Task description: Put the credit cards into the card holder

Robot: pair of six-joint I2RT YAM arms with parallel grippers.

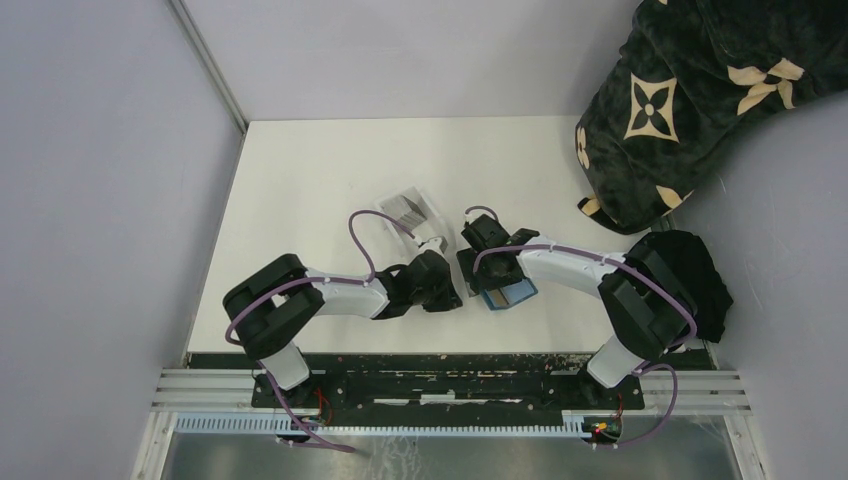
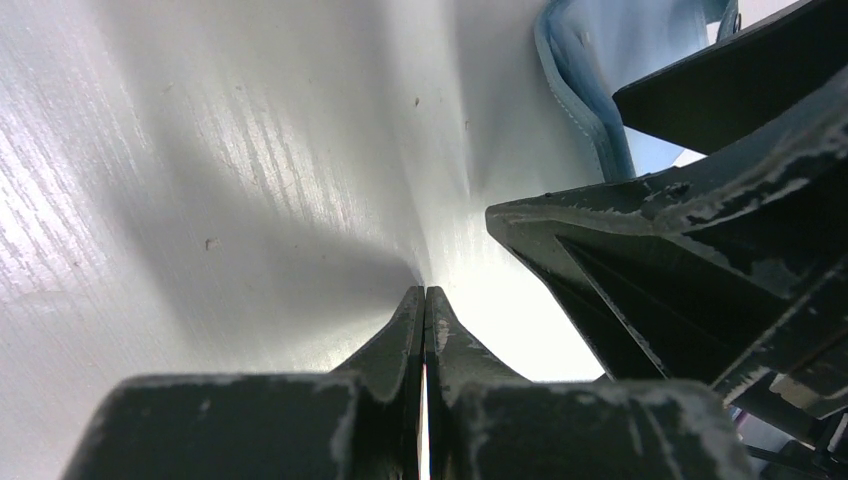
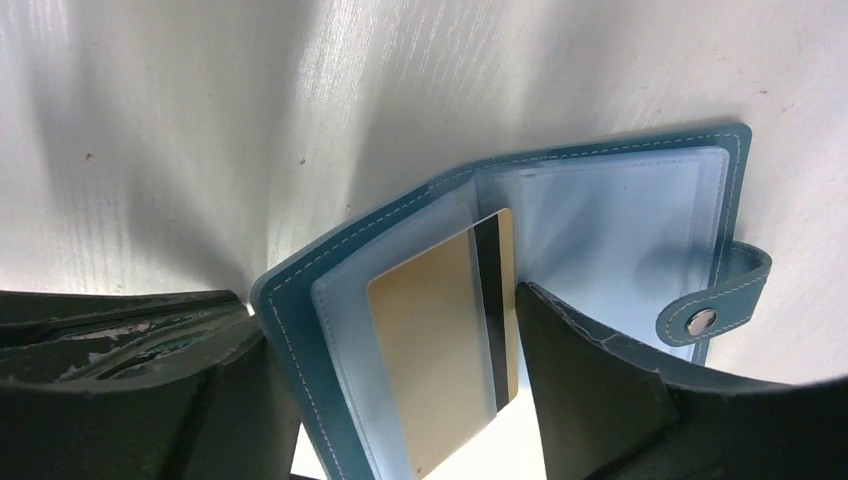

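The blue card holder (image 1: 522,290) lies open on the table under my right gripper. In the right wrist view, a gold card (image 3: 430,350) with a black stripe sits in its clear left sleeve; the right sleeve (image 3: 610,220) looks empty. My right gripper stands open, one finger (image 3: 235,400) at the holder's left edge and the other (image 3: 590,390) over its middle, by the card's right edge. My left gripper is shut just left of the holder, its fingertips meeting, with no card visible between them.
A pale tray (image 1: 428,213) with a grey card-like piece (image 1: 404,211) lies farther back. The two grippers are very close together. A dark patterned cushion (image 1: 660,110) rests at the back right. The table's left side and back are otherwise clear.
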